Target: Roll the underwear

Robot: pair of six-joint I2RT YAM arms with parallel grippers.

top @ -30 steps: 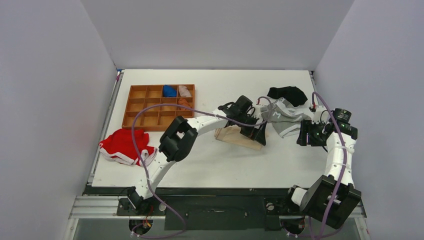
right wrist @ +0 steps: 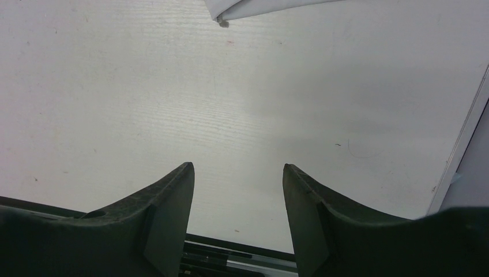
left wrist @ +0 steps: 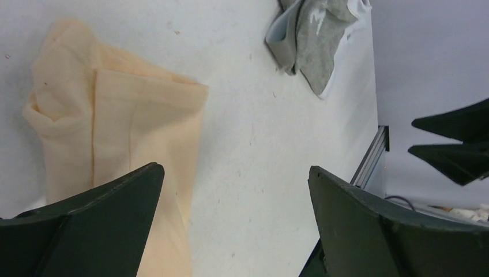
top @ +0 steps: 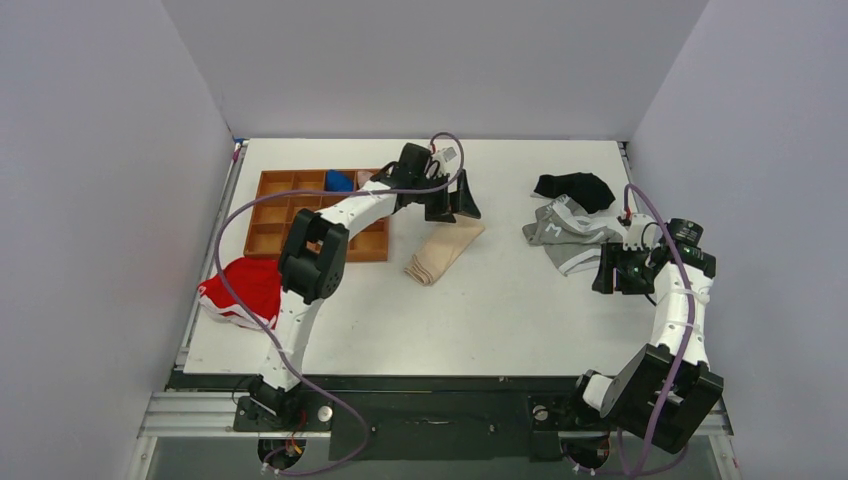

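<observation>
The beige underwear (top: 445,251) lies on the white table as a long folded strip, slanting from near the tray up to the right. In the left wrist view the same underwear (left wrist: 153,124) shows a thicker, bunched far-left side and a flat layer beside it. Over its upper end hangs my left gripper (top: 464,200), its fingers wide apart; nothing sits between them. Far off at the table's right edge is my right gripper (top: 611,268), its fingers apart over bare table, with nothing between the fingertips.
A brown divided tray (top: 262,215) with several small rolled cloths stands at the back left. Red clothing (top: 245,285) lies in front of it. Grey clothing (top: 565,235) and a black cloth (top: 580,188) are piled at the right. The table's front middle is clear.
My left gripper has moved left and back. The underwear has turned and shifted left, now slanting the other way, and the gripper has come off it. The right arm stays almost still.
</observation>
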